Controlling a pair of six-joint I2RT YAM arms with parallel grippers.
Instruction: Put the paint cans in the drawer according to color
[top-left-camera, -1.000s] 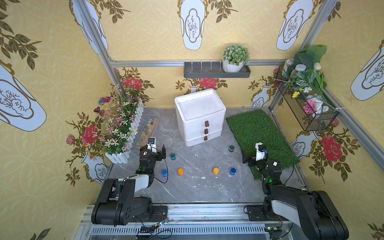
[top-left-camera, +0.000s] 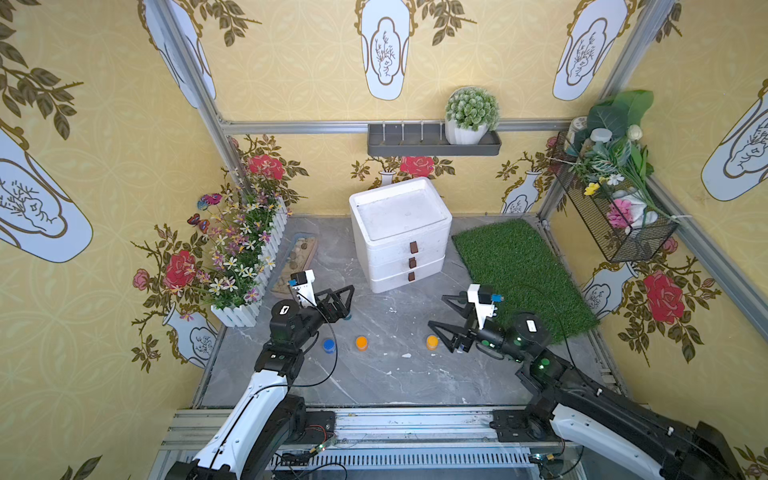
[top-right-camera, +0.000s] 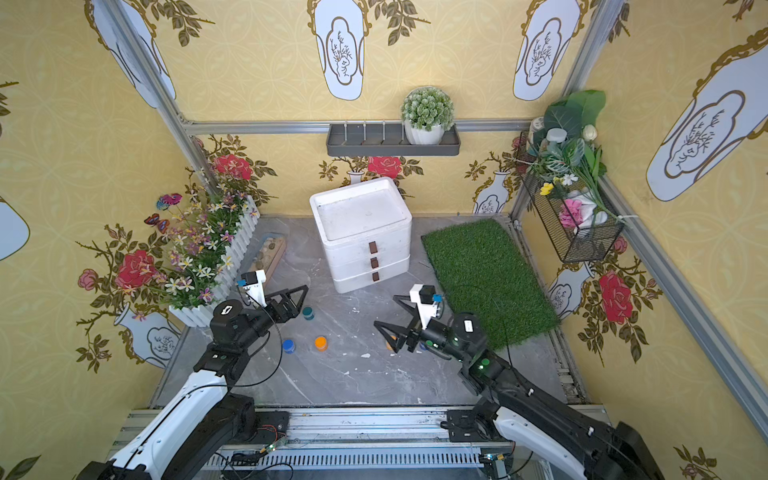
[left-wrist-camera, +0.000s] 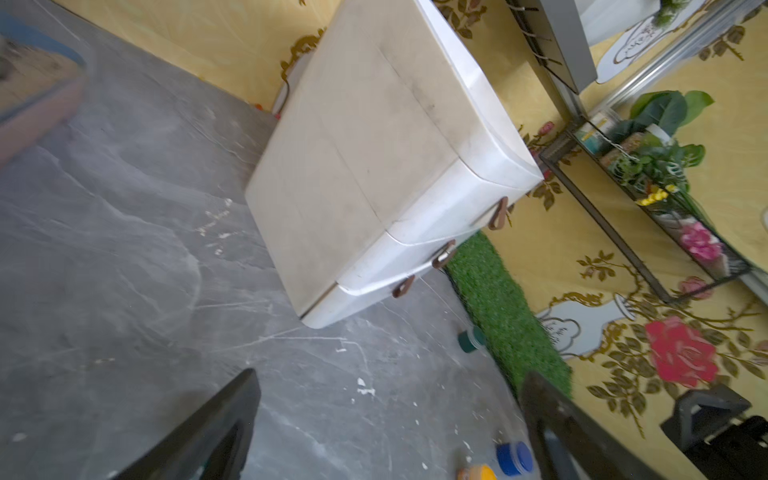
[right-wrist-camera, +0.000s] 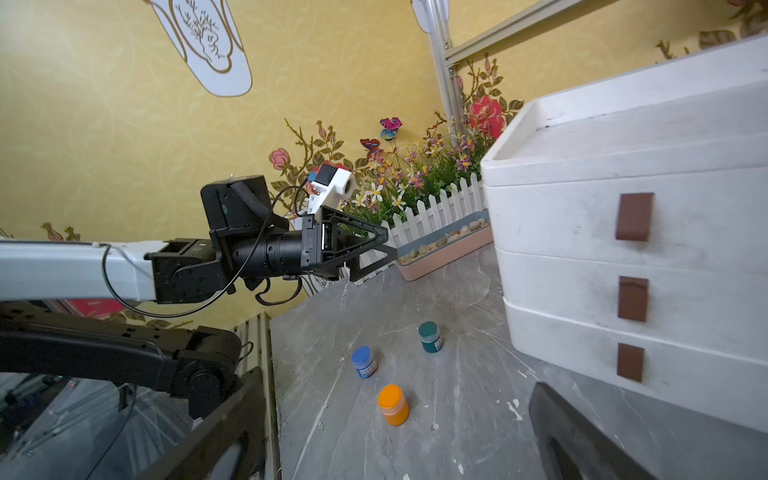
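The white three-drawer cabinet (top-left-camera: 400, 252) stands at the back middle, all drawers shut, brown tabs facing front. On the left lie a blue can (right-wrist-camera: 364, 361), an orange can (right-wrist-camera: 393, 405) and a dark green can (right-wrist-camera: 430, 337). The right-hand group holds another orange can (top-left-camera: 432, 341), a blue can (left-wrist-camera: 514, 458) and a green can (left-wrist-camera: 471, 339); the right arm largely covers the last two in the top views. My left gripper (top-right-camera: 301, 302) is open above the left green can. Open and empty, my right gripper (top-left-camera: 436, 310) hovers in front of the cabinet's right side.
Green turf (top-left-camera: 520, 280) covers the right side. A fenced flower planter (top-left-camera: 248, 272) and a pebble tray (right-wrist-camera: 444, 246) border the left. Overhead at the back is a grey shelf (top-left-camera: 432, 142), with a wire basket (top-left-camera: 616, 200) at right. The middle floor is clear.
Both arms have reached out from their bases. The right gripper swung left from over the turf, covering the right green and blue cans. The left gripper turned toward the right. The cans and cabinet stayed put.
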